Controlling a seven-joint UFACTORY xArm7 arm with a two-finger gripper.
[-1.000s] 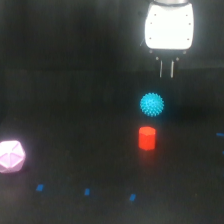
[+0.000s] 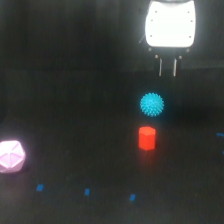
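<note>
My gripper (image 2: 167,66) hangs at the upper right below its white hand, with its two thin fingers apart and nothing visible between them. Below it, slightly to the left, a light blue knobbly ball (image 2: 152,105) rests on the dark surface. Just nearer the camera than the ball sits a small red block (image 2: 147,138) with a flat, many-sided top; a narrow gap separates the two. At the far left a pale pink faceted ball (image 2: 11,156) is partly cut off by the frame edge.
Small blue marks lie on the dark table, among them one at the left (image 2: 40,187), one at front centre (image 2: 87,192) and one further right (image 2: 132,197). Another blue mark (image 2: 220,134) shows at the right edge. Open surface separates the pink ball from the red block.
The hand sits slightly higher in the picture than before, and the fingers stand a little wider apart. Ball, block and pink shape have stayed put.
</note>
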